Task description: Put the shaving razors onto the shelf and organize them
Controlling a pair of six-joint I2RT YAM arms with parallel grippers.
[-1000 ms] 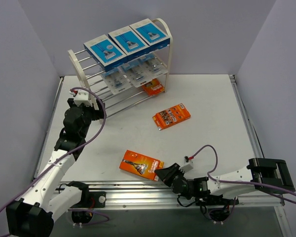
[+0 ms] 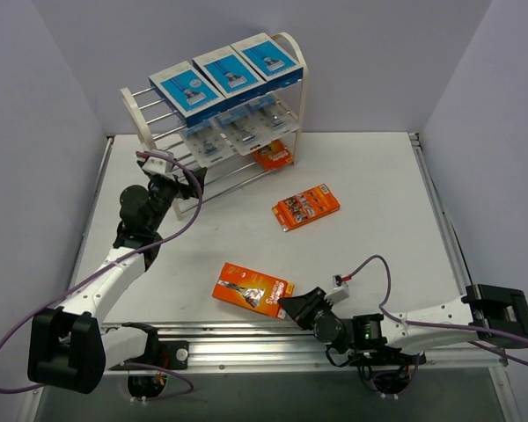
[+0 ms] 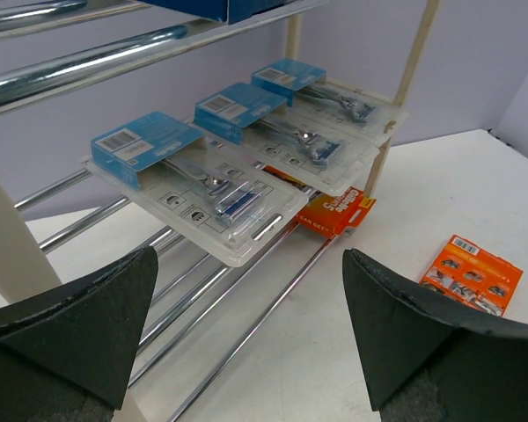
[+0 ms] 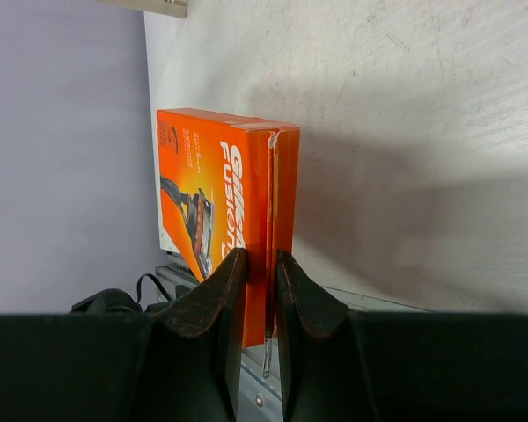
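Observation:
An orange Gillette Fusion razor box (image 2: 246,284) is held just above the table near its front edge; my right gripper (image 2: 297,307) grips it at its right end, and in the right wrist view its fingers straddle the box's end (image 4: 202,193). Another orange pack (image 2: 305,207) lies on the middle of the table. A third orange pack (image 3: 330,211) rests on the shelf's lowest level. My left gripper (image 2: 172,172) is open before the shelf's left side, empty, facing the clear blister packs (image 3: 202,202) on the middle level.
The white shelf (image 2: 132,110) holds three blue boxes (image 2: 229,72) on top. The bottom level's left part has bare rods. The right side of the white table (image 2: 387,193) is clear. Metal rails run along the front edge.
My left gripper has moved right and turned toward the shelf. The right gripper has shifted slightly right, and the front orange box has moved a little with it.

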